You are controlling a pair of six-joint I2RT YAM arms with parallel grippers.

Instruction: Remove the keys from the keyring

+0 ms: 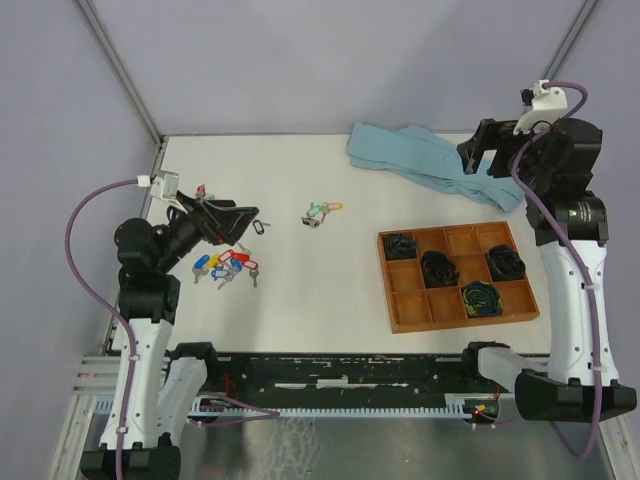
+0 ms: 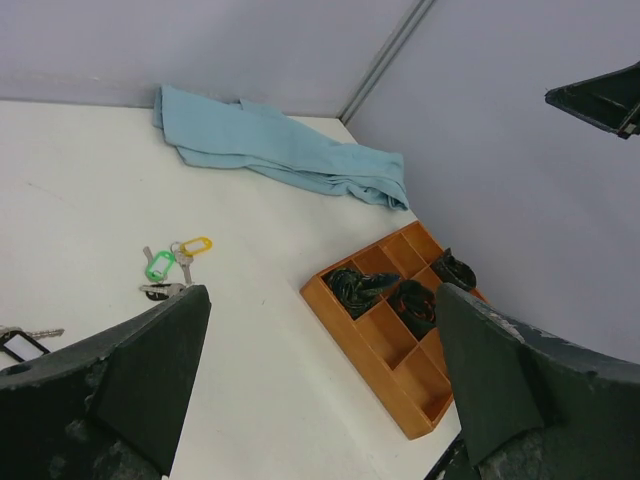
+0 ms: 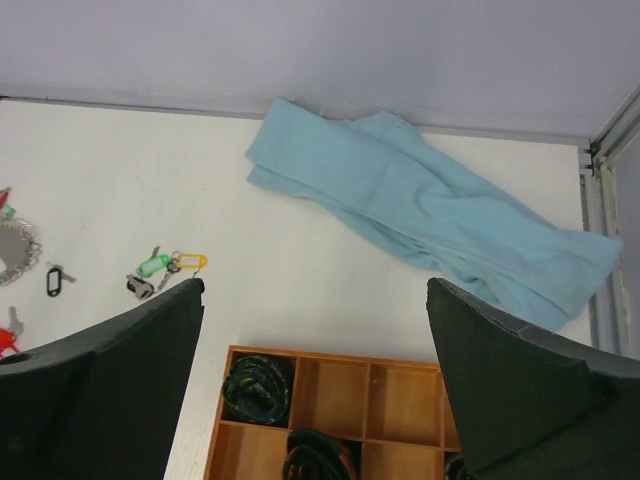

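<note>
Near the table's middle lies a small bunch of keys [image 1: 312, 220] with a green tag [image 2: 160, 264] and a yellow tag [image 3: 191, 261]. A single key with a black tag [image 1: 259, 227] lies left of it. More keys with coloured tags [image 1: 225, 267] form a cluster at the left, below my left gripper [image 1: 228, 219], which is open and empty above the table. My right gripper [image 1: 486, 146] hangs open and empty high over the right side. Whether the keys share rings is too small to tell.
A wooden compartment box [image 1: 408, 310] with coiled dark cables sits at the right. A folded light blue cloth [image 1: 430, 165] lies at the back right. The middle of the table is mostly clear.
</note>
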